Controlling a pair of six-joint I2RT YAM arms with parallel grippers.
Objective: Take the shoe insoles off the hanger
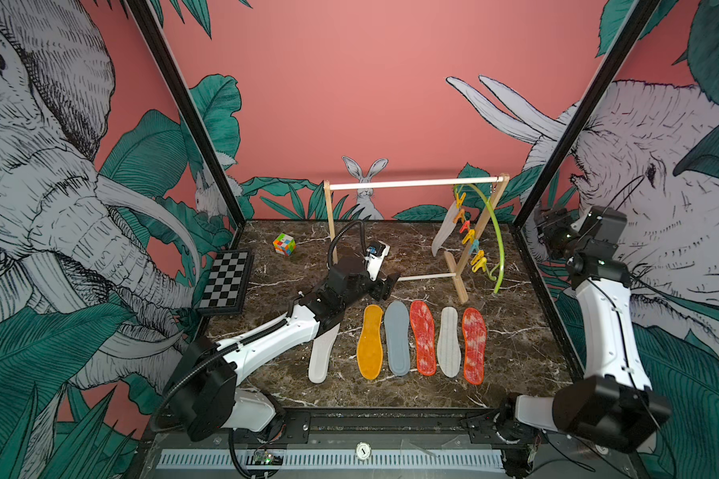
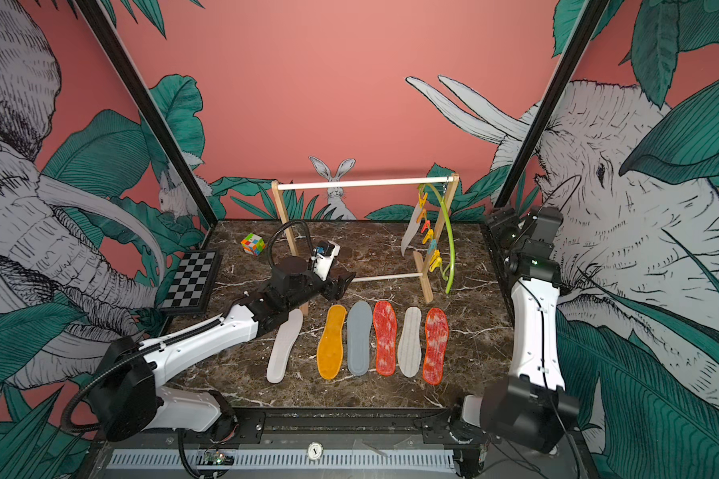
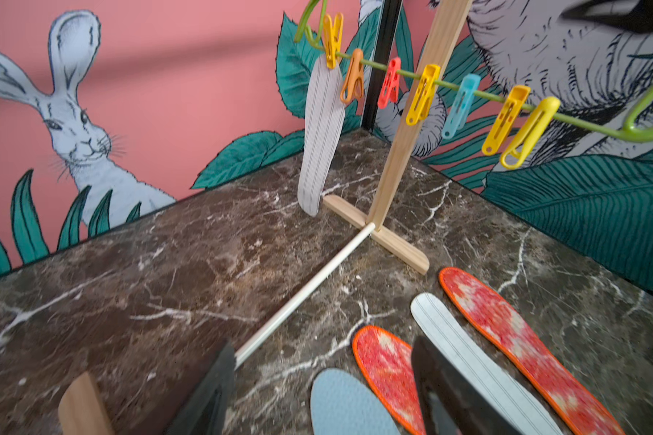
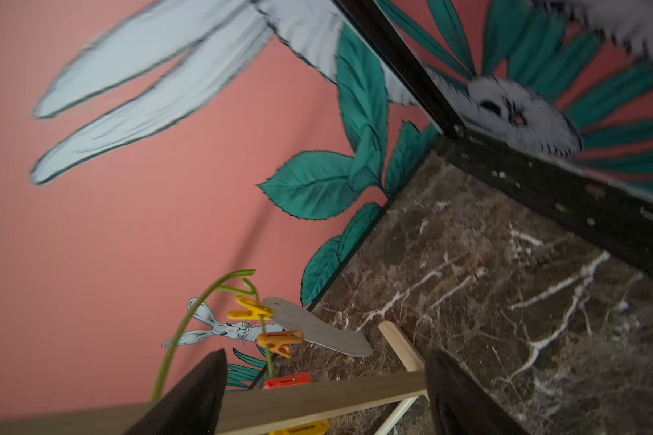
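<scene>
One pale, ridged insole (image 3: pixel 319 137) still hangs from a yellow clip (image 3: pixel 332 40) at the far end of the green hanger (image 1: pixel 497 231) on the wooden rack's right side. Several insoles lie in a row on the tabletop, among them orange (image 1: pixel 370 343), grey (image 1: pixel 397 339) and red (image 1: pixel 473 347). My left gripper (image 1: pixel 379 287) stands open over the rack's front middle, short of the hanger, nothing between its fingers. My right gripper (image 1: pixel 555 231) is off at the right edge, beyond the rack; its fingers are apart in the right wrist view, exact opening unclear, holding nothing.
A checkered board (image 1: pixel 225 279) lies at the left edge, with a colourful cube (image 1: pixel 284 244) behind it. The rack's upright (image 3: pixel 391 174) and base stand near the hanger. The back middle of the marble table is clear.
</scene>
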